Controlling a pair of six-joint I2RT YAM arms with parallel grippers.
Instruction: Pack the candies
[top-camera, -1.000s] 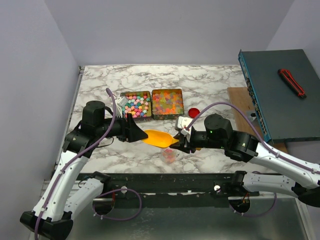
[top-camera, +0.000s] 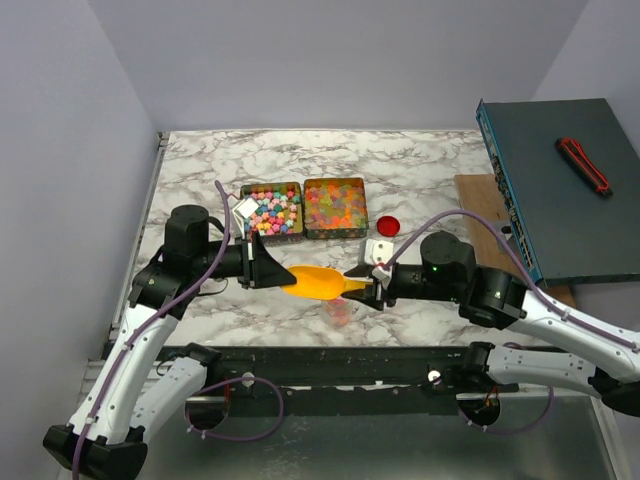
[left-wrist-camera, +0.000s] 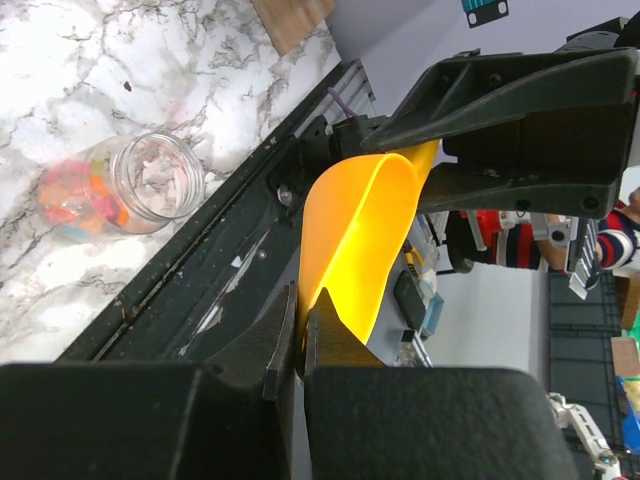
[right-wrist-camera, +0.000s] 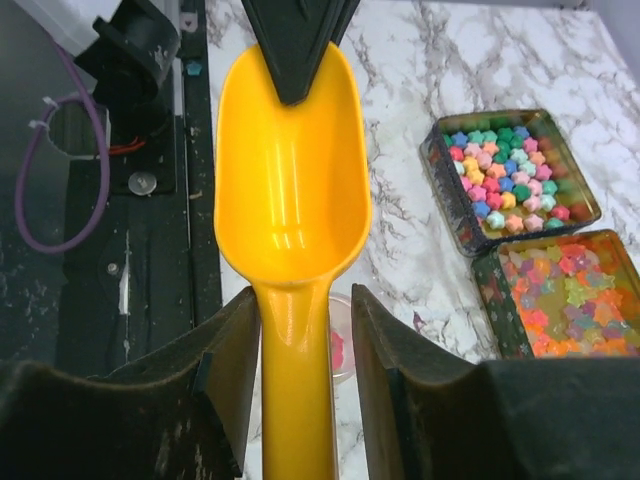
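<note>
A yellow scoop is held in the air between both arms, its bowl empty. My left gripper is shut on the tip of the bowl, its black fingertips pinching the thin rim. My right gripper has the narrow handle between its fingers, close to where the bowl begins. Below the scoop, a clear jar lies on the marble with orange and pink candies inside. One tin holds small multicoloured star candies; another tin beside it holds translucent gummy candies.
A red lid lies right of the tins. At the right stand a wooden board and a dark box with a red cutter on top. Marble behind the tins is clear.
The right gripper and its wrist have shifted slightly to the right, and more of the scoop's handle shows. The left arm has hardly moved and stays on the bowl's tip.
</note>
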